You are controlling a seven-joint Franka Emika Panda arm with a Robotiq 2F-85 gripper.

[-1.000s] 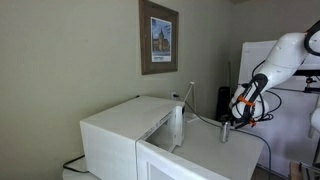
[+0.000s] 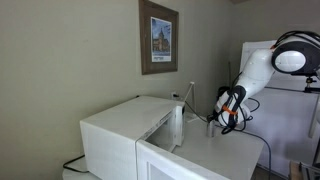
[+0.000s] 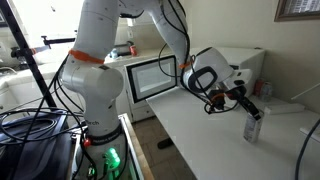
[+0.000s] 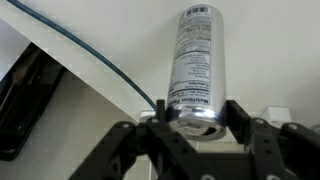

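Observation:
A silver can point(image 4: 198, 62) with a printed label fills the middle of the wrist view, its near end between the dark fingers of my gripper. The fingers are shut on it. In exterior view 2 the can point(image 3: 252, 128) stands roughly upright over the right side of the white table, below the gripper point(image 3: 250, 109). Whether its base touches the table I cannot tell. From the other side, the can point(image 2: 211, 129) shows small near the table's far end, with the gripper point(image 2: 213, 120) at its top.
A white microwave point(image 2: 108, 137) stands on the table with its door point(image 2: 175, 166) open. Cables point(image 3: 305, 140) run along the table by the wall. A framed picture point(image 2: 159, 38) hangs above. Bare table point(image 2: 215, 155) lies between can and microwave.
In exterior view 1 the arm and the can have shifted left, towards the microwave, over the last second. The microwave and its door have stayed put.

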